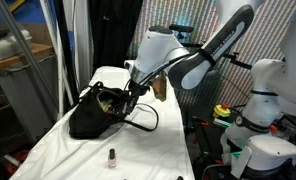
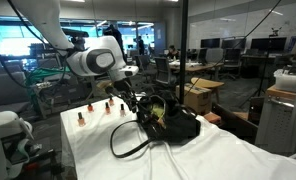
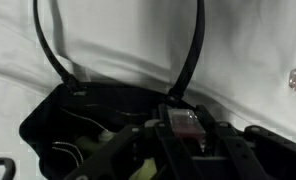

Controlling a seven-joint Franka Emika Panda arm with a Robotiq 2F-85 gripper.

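My gripper is shut on a small clear bottle with a reddish tint (image 3: 187, 123). Below them in the wrist view lies the black bag (image 3: 108, 101), its mouth open at the lower left and two looped straps spread on the white cloth. From the side, the gripper (image 1: 128, 105) is at the right edge of the bag (image 1: 86, 121); the other exterior view puts the gripper (image 2: 137, 104) beside the bag's mouth too. How far the bottle is above or inside the opening I cannot tell. Something yellowish-green (image 2: 158, 112) shows in the bag.
A similar small bottle (image 1: 112, 158) stands on the white-covered table (image 1: 153, 150). Several more bottles (image 2: 81, 118) stand at the table's far side. One bag strap (image 2: 128, 150) loops across the cloth. A dark curtain hangs behind the bag.
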